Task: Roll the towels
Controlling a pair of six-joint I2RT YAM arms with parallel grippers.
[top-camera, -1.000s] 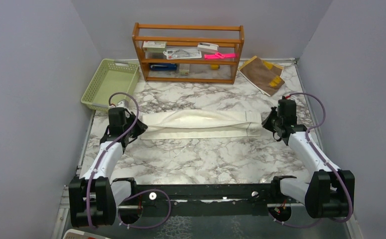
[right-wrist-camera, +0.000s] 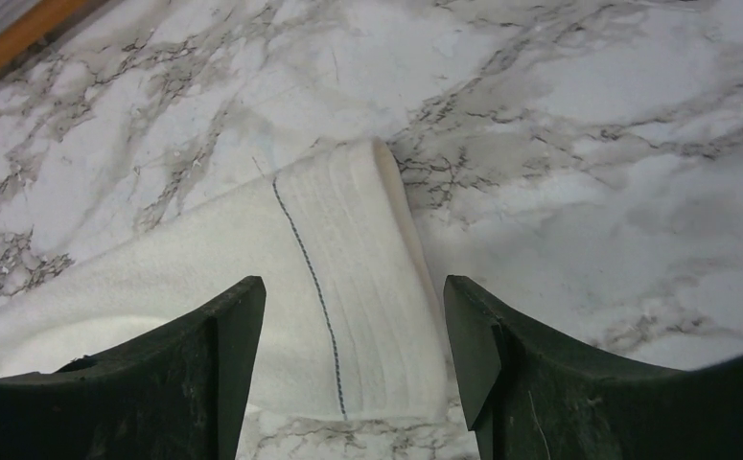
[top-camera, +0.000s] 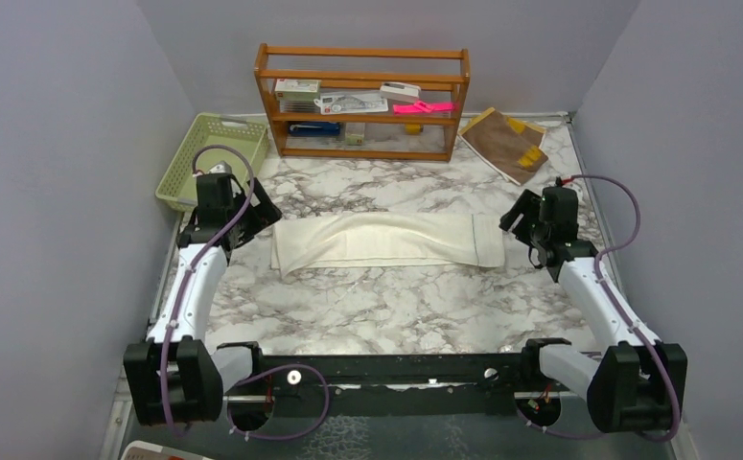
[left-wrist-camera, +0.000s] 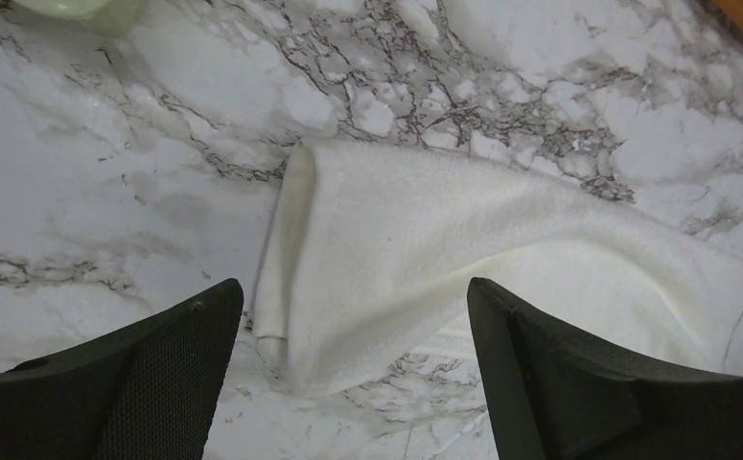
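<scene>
A cream towel (top-camera: 386,240) lies folded into a long strip across the middle of the table, with a wavy crease along it and a dark stitched line near its right end. My left gripper (top-camera: 264,213) is open above the towel's left end (left-wrist-camera: 348,240); in its wrist view nothing is between the fingers. My right gripper (top-camera: 515,217) is open above the right end (right-wrist-camera: 367,278), also with nothing between its fingers.
A green basket (top-camera: 171,182) stands at the back left, a wooden shelf (top-camera: 367,153) with small items at the back, brown and yellow cloths (top-camera: 497,144) at the back right. The table's front half (top-camera: 386,316) is clear.
Both grippers have opened. The left has lifted and moved back from the towel's end; the right has risen slightly. The towel's front layer now lies further over the strip.
</scene>
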